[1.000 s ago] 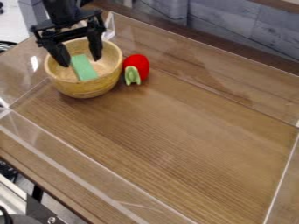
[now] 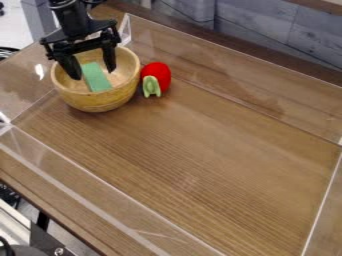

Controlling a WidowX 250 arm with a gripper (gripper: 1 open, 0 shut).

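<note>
A round wooden bowl [image 2: 82,98] sits at the upper left of the table, a light green block [image 2: 95,76] lying inside it. My black gripper [image 2: 83,58] is over the back of the bowl, open, its fingers spread above the block. A red pepper-like object [image 2: 159,73] and a pale green piece [image 2: 151,86] lie just right of the bowl.
The wooden table [image 2: 214,160] is clear across the middle, right and front. A raised edge runs along the back right.
My gripper has moved down slightly, toward the block. The bowl and the objects beside it look unmoved.
</note>
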